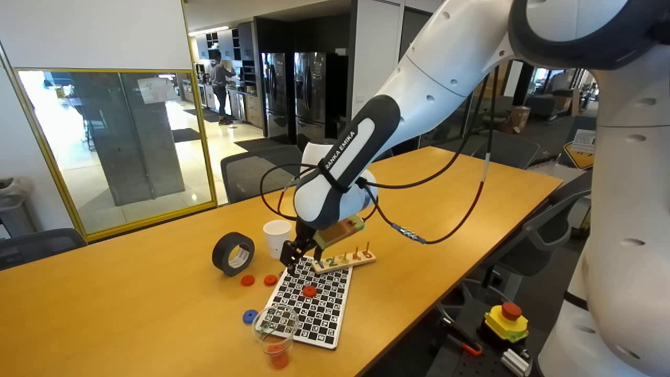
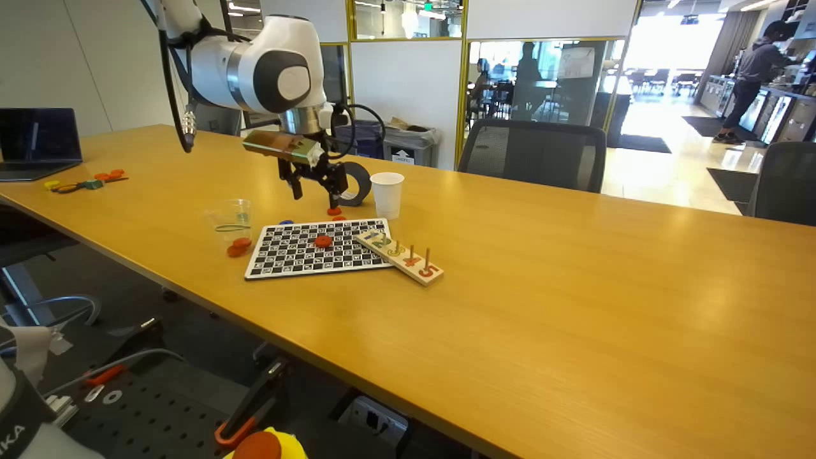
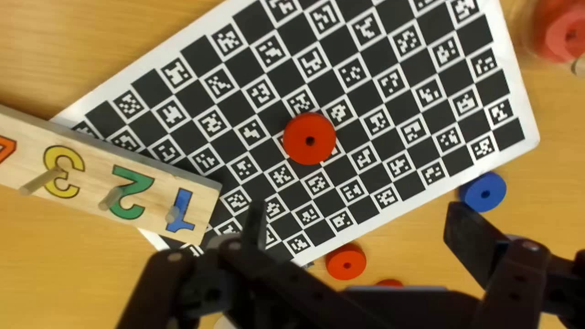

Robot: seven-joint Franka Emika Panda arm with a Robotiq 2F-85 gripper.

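Note:
My gripper (image 2: 315,194) hangs open above the far side of the checkered board (image 2: 359,265), nothing between its fingers. A red ring (image 3: 310,139) lies flat on the board. Beyond the board's edge lie another red ring (image 3: 346,262), a third red one (image 3: 390,283) partly hidden by the gripper, and a blue ring (image 3: 483,192). A wooden strip (image 2: 417,269) with numbers and pegs overlaps one corner of the board; no rings show on its pegs. The clear cup (image 1: 276,326) beside the board holds red rings (image 1: 278,356).
A white paper cup (image 2: 387,196) and a roll of black tape (image 1: 233,254) stand close to the gripper. A laptop (image 2: 38,143) and small items (image 2: 87,183) lie at the table's far end. Much of the table is bare.

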